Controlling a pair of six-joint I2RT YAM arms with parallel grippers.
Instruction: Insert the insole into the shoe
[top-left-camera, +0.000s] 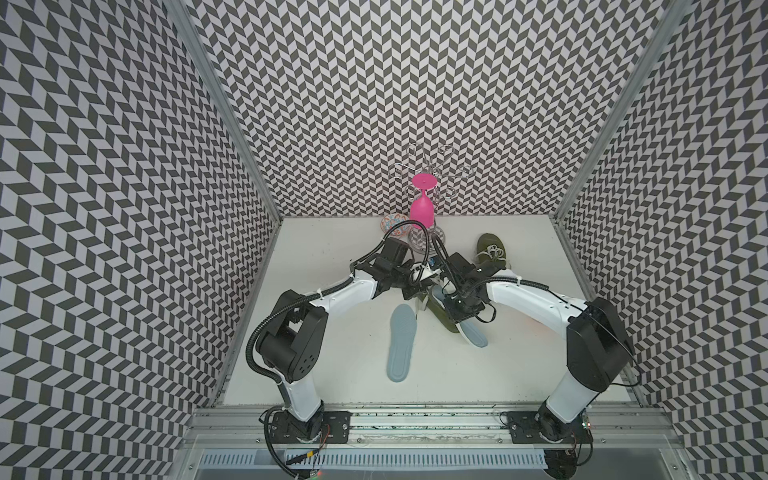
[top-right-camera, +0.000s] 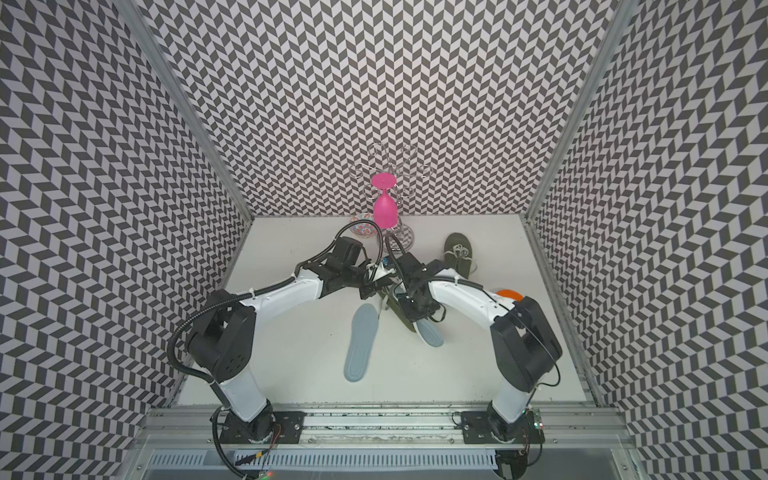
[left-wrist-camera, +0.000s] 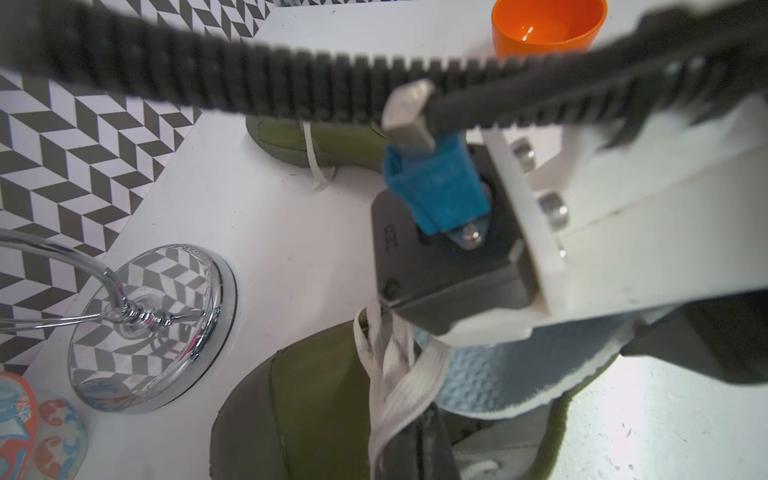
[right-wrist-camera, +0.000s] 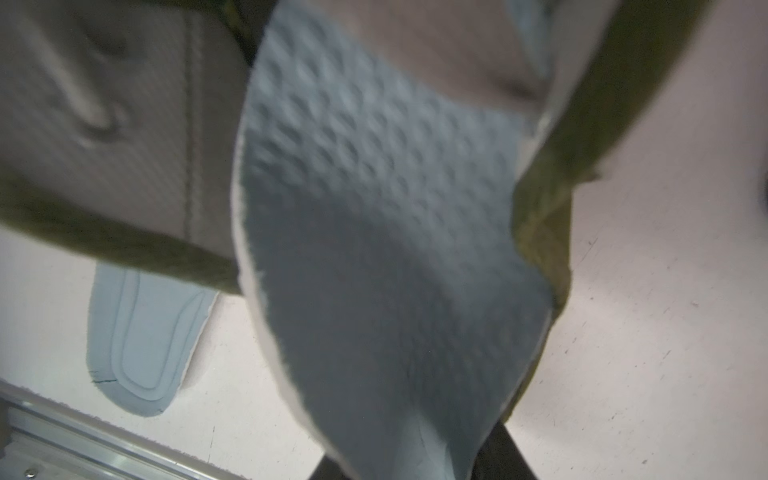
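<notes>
The olive shoe (left-wrist-camera: 312, 400) with white laces lies at the table's middle, partly covered by both arms. A grey-blue insole (right-wrist-camera: 384, 240) has its front part inside the shoe opening. Its rear part (top-left-camera: 473, 334) sticks out toward the table's front. In the right wrist view, my right gripper pinches the insole, which curls between its fingers. My left gripper is shut at the shoe's laces and tongue; whether it grips any of the fabric is unclear. The insole's front tip is hidden inside the shoe.
A second insole (top-left-camera: 401, 342) lies flat to the left. Another olive shoe (top-left-camera: 491, 249) stands at the back right. An orange bowl (top-right-camera: 509, 295) sits near the right arm. The pink glass (top-left-camera: 422, 209) and chrome stand (left-wrist-camera: 144, 328) are behind. The front left table is clear.
</notes>
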